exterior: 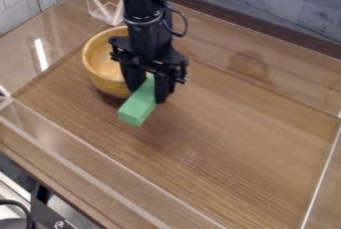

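Note:
The black robot gripper [147, 82] hangs in the middle-left of the camera view, over a green object [139, 107] that slants down toward the table. Its fingers are around or just at the green object's upper end; whether they grip it I cannot tell. Behind the gripper, a yellow bowl [99, 50] sits partly hidden by the arm and the gripper.
The wooden table [226, 143] is clear to the right and front. A clear plastic item [106, 9] lies at the back left, near the white wall. White edging runs along the table's left and right sides.

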